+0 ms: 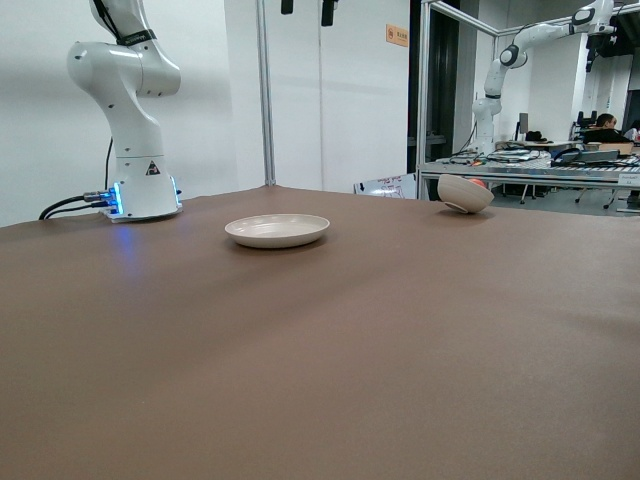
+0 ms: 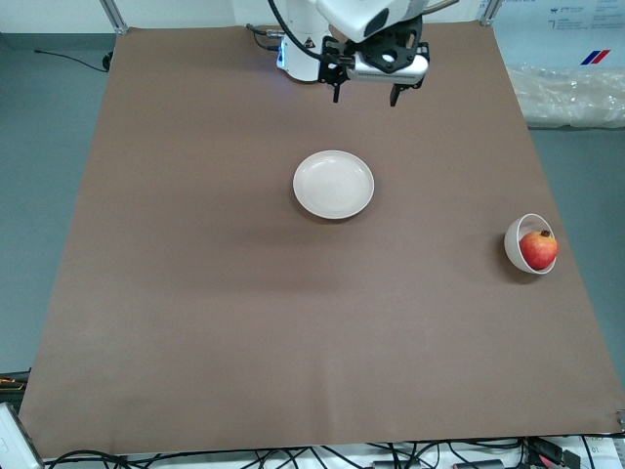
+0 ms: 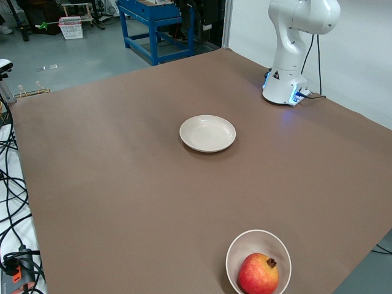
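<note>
A white plate (image 2: pixel 333 184) lies near the middle of the brown table, also seen in the top view (image 1: pixel 277 229) and right view (image 3: pixel 207 133). To its front right in the left view, a tilted white bowl (image 2: pixel 518 250) holds a red pomegranate (image 2: pixel 540 252); in the right view the fruit (image 3: pixel 258 275) sits in the bowl at the bottom. My gripper (image 2: pixel 365 97) hangs high at the back, above and behind the plate, its two fingers apart with nothing seen between them; only its fingertips show at the top of the top view.
The white arm base (image 3: pixel 286 82) stands at the table's back edge. Cables and equipment line the front edge in the left view. The rest of the brown tabletop (image 2: pixel 244 322) is clear.
</note>
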